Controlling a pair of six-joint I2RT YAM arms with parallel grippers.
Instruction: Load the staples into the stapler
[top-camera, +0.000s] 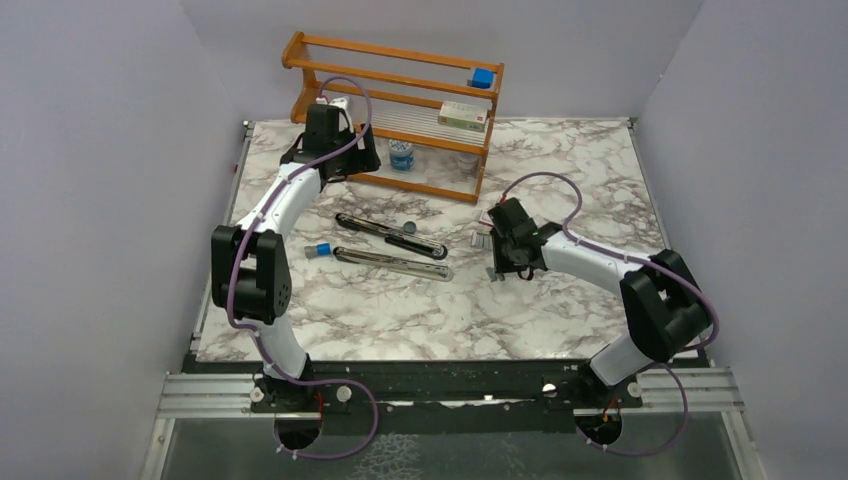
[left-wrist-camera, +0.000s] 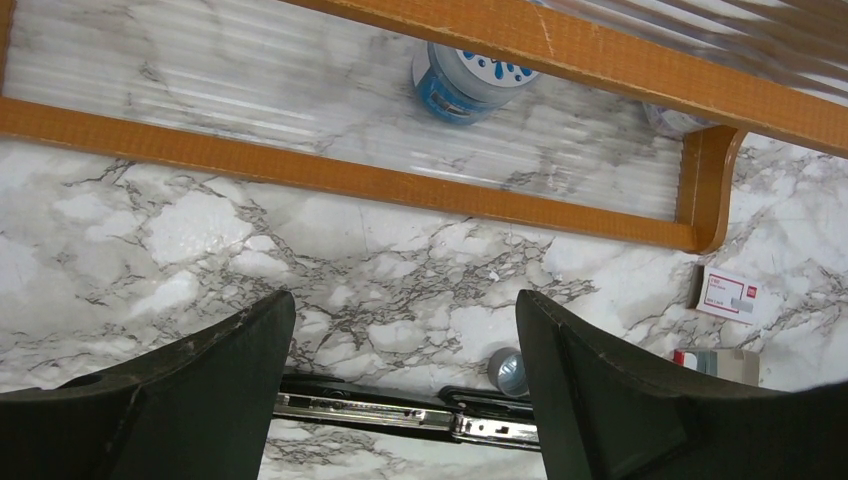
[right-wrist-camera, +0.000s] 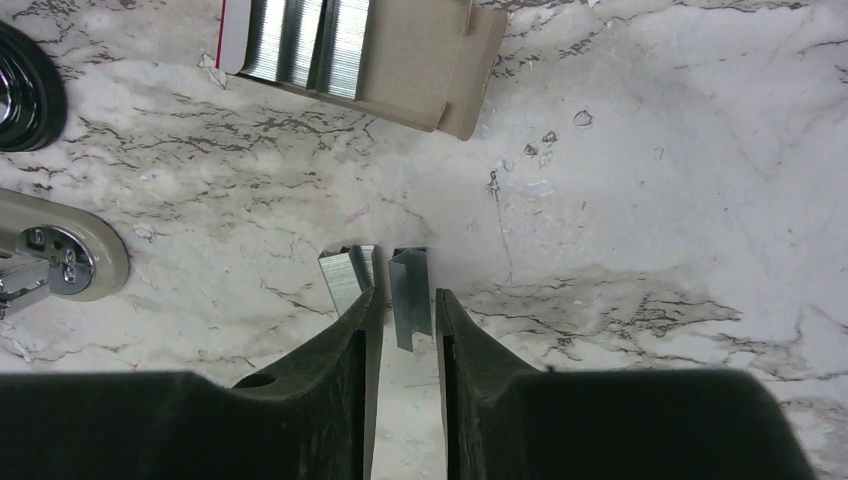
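In the top view the stapler (top-camera: 393, 264) lies opened out in long metal parts, mid-table; its rounded end (right-wrist-camera: 100, 250) shows at left in the right wrist view. Two small groups of staples lie close together on the marble: a light grey piece (right-wrist-camera: 343, 282) and a darker strip (right-wrist-camera: 410, 290). My right gripper is part open over them, its fingertips on either side of the darker strip with gaps showing. The light piece is outside the left finger, which partly hides it. Up by the shelf, my left gripper stands wide open and empty.
An open staple box (right-wrist-camera: 400, 60) holds several strips, just behind the loose staples. The wooden shelf (top-camera: 420, 187) fills the back, with a blue-white jar (top-camera: 401, 155) inside. A blue-capped item (top-camera: 318, 250) lies at left. The front of the table is clear.
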